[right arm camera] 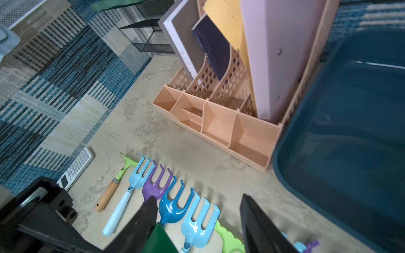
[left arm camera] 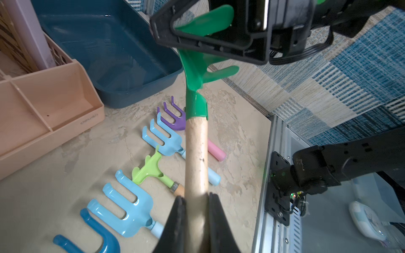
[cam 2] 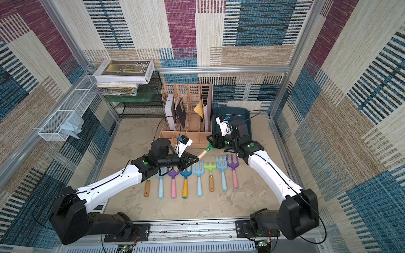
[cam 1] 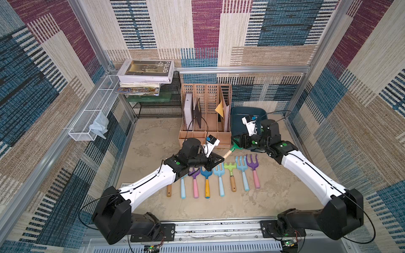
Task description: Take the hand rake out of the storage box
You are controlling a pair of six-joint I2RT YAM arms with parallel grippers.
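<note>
A hand rake with green head (cam 1: 235,145) and wooden handle (left arm camera: 196,156) is held above the row of tools. My left gripper is shut on the handle. The head sits right by my right gripper, whose fingers are apart; the green shows at the bottom of the right wrist view, and in the left wrist view the head is partly hidden behind that gripper. The dark teal storage box (right arm camera: 341,160) stands behind, at the back right.
Several forks and rakes (cam 2: 198,185) lie in a row on the table beneath the grippers. A peach file organizer (right arm camera: 253,143) stands beside the box. Books (cam 1: 145,71) rest on a rack at back left, near a white wire basket (cam 1: 84,130). Front table is clear.
</note>
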